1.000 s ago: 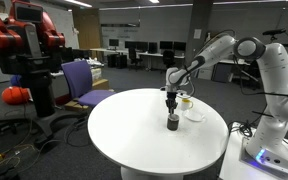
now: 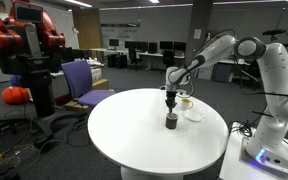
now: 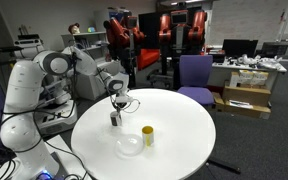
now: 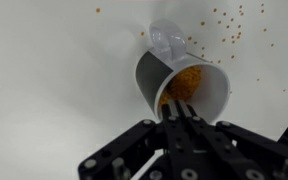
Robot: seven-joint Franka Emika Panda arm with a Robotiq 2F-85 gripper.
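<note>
A dark-sided mug with a pale inside [image 4: 214,88] fills the middle of the wrist view, its handle [image 4: 167,40] toward the top. Small orange bits [image 4: 187,82] lie inside it. My gripper is over the mug's opening, its fingertips close together and reaching in near the rim. Nothing shows between them. In exterior view 1 the mug [image 2: 171,122] stands on the round white table, the gripper [image 2: 171,109] at its top. Exterior view 2 also has the gripper directly above the mug [image 3: 116,119]. How deep the tips reach is hidden.
Orange bits [image 4: 232,24] are scattered on the table around the mug. A white plate [image 3: 129,146] and a yellow cup [image 3: 148,136] stand apart from it. Much of the round table [image 2: 134,140] is bare. A purple chair [image 2: 81,80] is beyond the table's edge.
The mug appears very slightly further left in exterior view 1 than before. The gripper stays at its top, and little else differs.
</note>
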